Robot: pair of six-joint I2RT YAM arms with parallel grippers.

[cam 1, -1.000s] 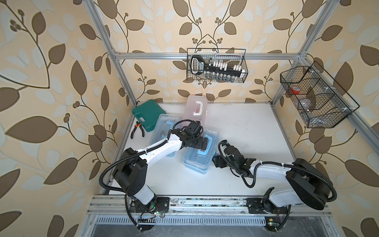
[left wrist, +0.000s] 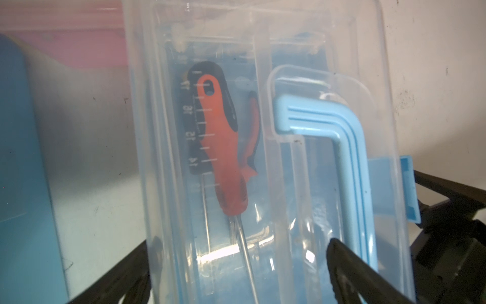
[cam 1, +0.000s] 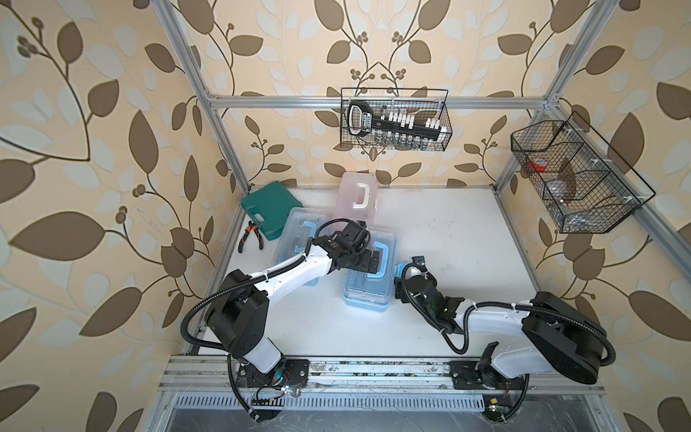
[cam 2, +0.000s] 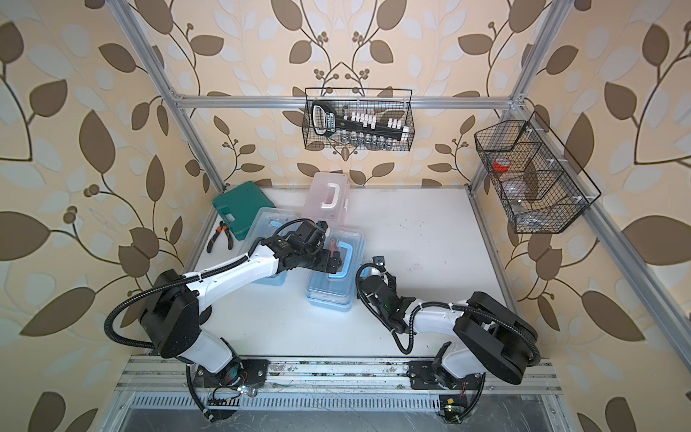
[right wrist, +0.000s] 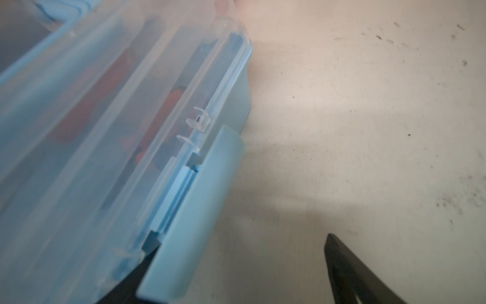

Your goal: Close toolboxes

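Observation:
A clear-lidded blue toolbox (cam 1: 365, 291) with orange-handled tools inside lies mid-table beneath my left gripper. That gripper is open, its fingers over the lid and handle (left wrist: 354, 167). My right gripper stands open at the box's right long side, beside a light blue latch (right wrist: 197, 212) that sticks out from the side; its left finger is partly hidden behind that latch. A second blue toolbox (cam 2: 266, 223) lies left of the first, a pink toolbox (cam 2: 324, 190) behind, and a green toolbox (cam 1: 266, 212) at the back left.
Orange-handled pliers (cam 1: 249, 234) lie by the left edge. Wire baskets hang on the back rail (cam 1: 273, 102) and on the right side. The table's right half (cam 1: 460, 223) is mostly clear behind my right arm.
The middle toolbox has swung slightly and now stands straighter. My right gripper has shifted slightly right from where it was about a second ago. The left arm is nearly still.

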